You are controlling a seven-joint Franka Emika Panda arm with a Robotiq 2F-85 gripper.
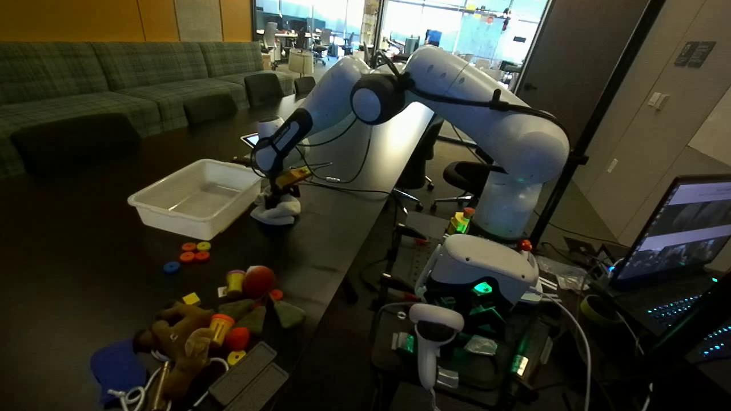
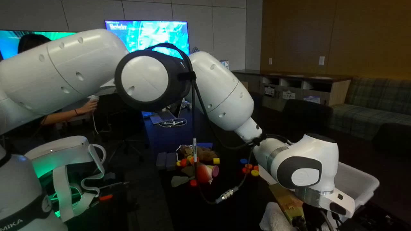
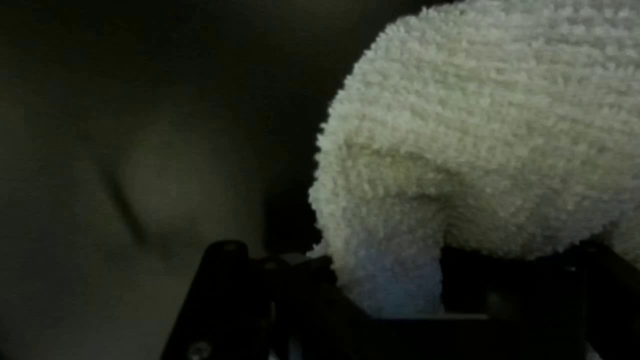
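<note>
A white terry cloth (image 1: 276, 212) lies bunched on the dark table, just to the right of the white bin in exterior view 1. My gripper (image 1: 274, 199) points down into the cloth from above and is shut on it. Close up in the wrist view, the cloth (image 3: 480, 120) fills the upper right, and a fold of it runs down between the dark fingers. Exterior view 2 shows part of the cloth (image 2: 274, 217) below the wrist, while the fingertips there are hidden.
The empty white bin (image 1: 168, 218) stands beside the cloth. Nearer the camera are colored discs (image 1: 188, 257), a red ball (image 1: 258, 281), a brown plush toy (image 1: 179, 329) and grey blocks (image 1: 250, 377). A cable (image 1: 342, 186) crosses the table behind the gripper. Bare table lies in front of the cloth.
</note>
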